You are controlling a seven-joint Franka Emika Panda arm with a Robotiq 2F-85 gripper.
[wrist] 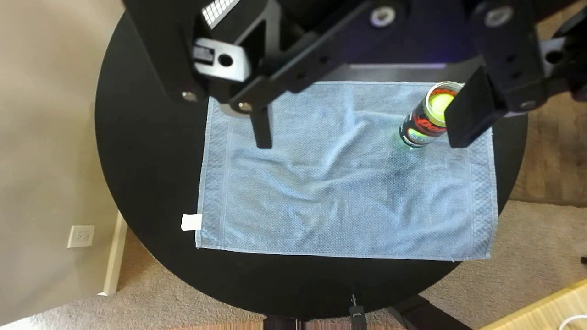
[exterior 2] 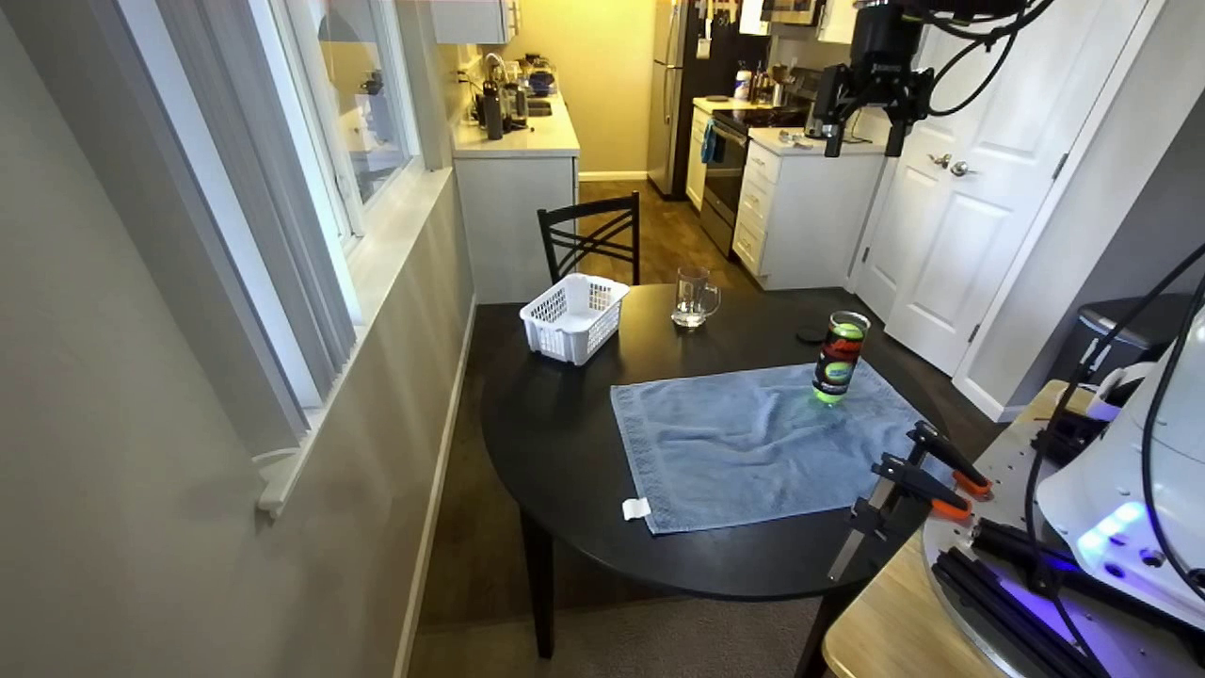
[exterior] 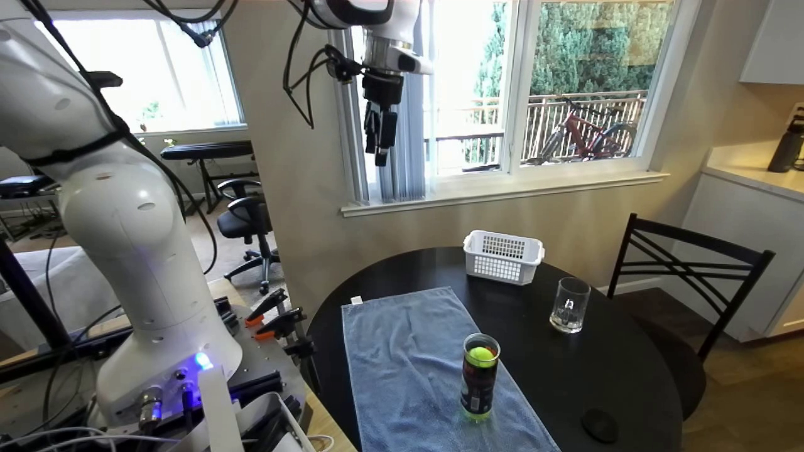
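High above the round black table, my gripper (exterior 2: 864, 147) is open, its two fingers wide apart with only air between them. In the wrist view the gripper looks down on a blue towel (wrist: 330, 181) spread over the table. A clear tube of tennis balls (exterior: 480, 376) stands upright on the towel, its top uncapped and a yellow-green ball showing. One finger partly covers the tube (wrist: 423, 123) in the wrist view. A white plastic basket (exterior: 503, 257) and a glass mug (exterior: 570, 305) rest on the bare table past the towel. The basket looks empty in exterior view 2.
A black round lid (exterior: 599, 425) lies flat on the table (exterior: 625, 369) near the tube. Beyond the table stands a black chair (exterior: 689, 263). Clamps (exterior 2: 921, 480) stick up at the robot's bench edge. A window wall borders one side.
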